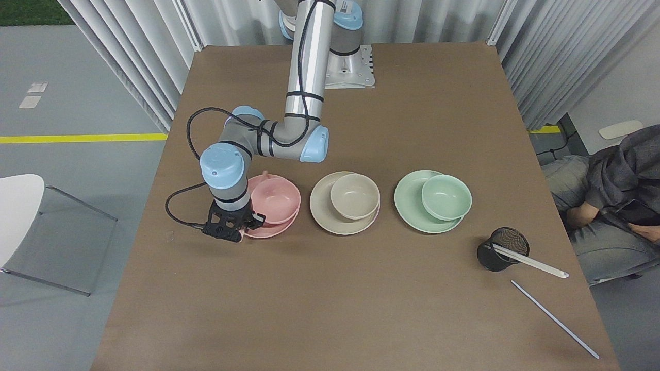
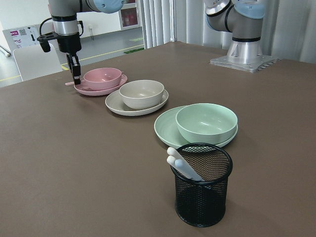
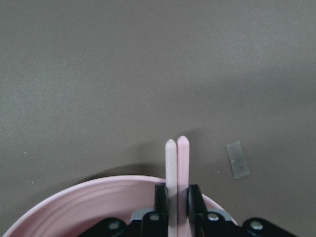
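Observation:
My gripper is at the near-left side of the pink place setting, shut on a whitish chopstick and a pink one (image 3: 182, 158), their tips pointing up in the wrist view. In the left view it reaches down beside the pink bowl (image 2: 102, 79), which sits on a pink plate (image 2: 98, 92). The front view shows the arm over that setting, partly hiding the bowl (image 1: 275, 201) and chopsticks. A cream bowl (image 1: 355, 195) on a cream plate and a green bowl (image 1: 446, 197) on a green plate stand to the right.
A black mesh cup (image 1: 495, 256) with white chopsticks in it is at the right, slightly tilted in appearance from above. A loose white stick (image 1: 554, 318) lies near it. The front of the table (image 1: 309, 309) is clear. A seated person is beyond the right edge.

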